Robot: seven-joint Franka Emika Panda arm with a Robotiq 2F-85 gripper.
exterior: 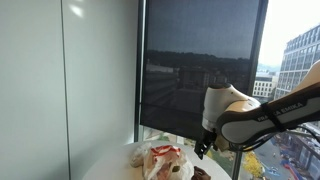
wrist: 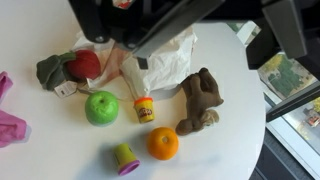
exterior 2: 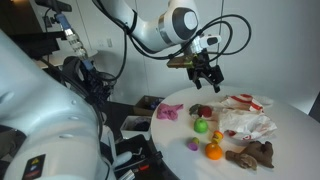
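My gripper (exterior 2: 207, 82) hangs well above the round white table, fingers spread and nothing between them. Below it in the wrist view lie a green apple (wrist: 102, 108), an orange (wrist: 162, 143), a yellow can (wrist: 144, 109) and a second can with a purple lid (wrist: 125, 158). A crumpled white bag with red print (exterior 2: 245, 122) rests behind the fruit. To its right in the wrist view is a brown plush toy (wrist: 202, 98). A red and dark green item (wrist: 78, 68) sits left of the bag, and a pink cloth thing (wrist: 12, 128) lies at the left edge.
The white tabletop (wrist: 70, 155) is bare around the front of the objects. Windows (exterior: 292, 60) and a dark blind (exterior: 195, 70) stand beyond the table. Black cables (exterior 2: 240, 35) loop over the arm's wrist.
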